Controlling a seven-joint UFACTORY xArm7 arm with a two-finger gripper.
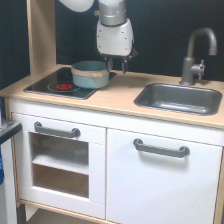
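A blue-grey pot (89,80) sits at the right part of the black cooktop (50,84), its base reaching about the cooktop's right edge. My gripper (117,69) points down from the top of the view, at the pot's right side. Its two dark fingers stand apart, the left one close to the pot's right rim and the other out over the wooden counter. Nothing shows held between them. Whether the left finger touches the rim is too small to tell.
Right of the gripper, a grey sink (180,98) is set in the wooden counter (125,92), with a faucet (195,55) behind it. A red burner ring (62,86) lies left of the pot. White cabinet doors (160,180) with dark handles are below.
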